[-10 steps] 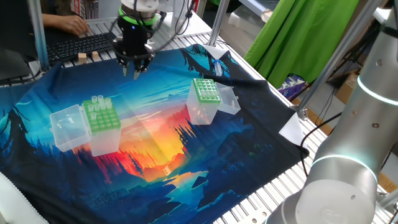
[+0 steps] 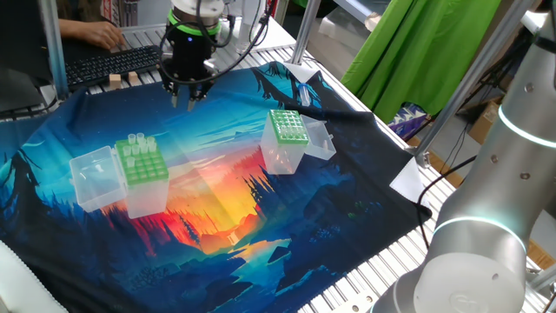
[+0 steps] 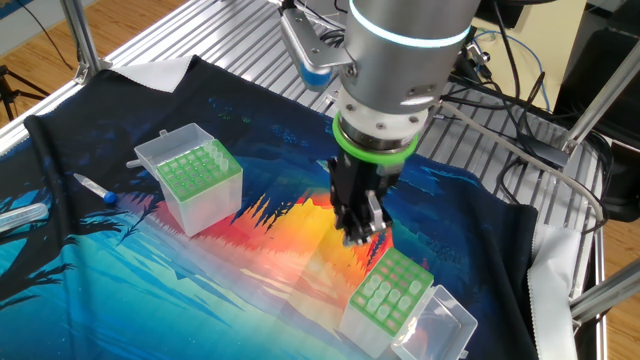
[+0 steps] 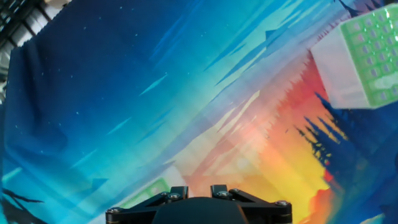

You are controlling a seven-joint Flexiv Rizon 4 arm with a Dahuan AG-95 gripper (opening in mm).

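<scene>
My gripper (image 2: pixel 182 104) hangs above the far part of the cloth, its fingers apart with nothing between them. In the wrist view both fingertips (image 4: pixel 179 191) show at the bottom edge with a gap. One clear box with a green rack (image 2: pixel 143 167) stands at the left, several clear tubes (image 2: pixel 139 142) upright in it. To the right stands a second box with a green rack (image 2: pixel 288 128), a row of clear pieces along one side. The wrist view shows one rack (image 4: pixel 376 53) at upper right and part of another (image 4: pixel 149 191) behind the gripper.
Both boxes have clear lids (image 2: pixel 97 178) folded open beside them. A pen (image 3: pixel 95 188) and a marker (image 3: pixel 22 217) lie on the patterned cloth (image 3: pixel 130 280). A keyboard (image 2: pixel 109 65) and a person's hand (image 2: pixel 102 35) are at the far edge. Cloth between the boxes is clear.
The gripper has shifted only very slightly, and the cable beside it hangs a little differently. Boxes, racks and tubes have not moved.
</scene>
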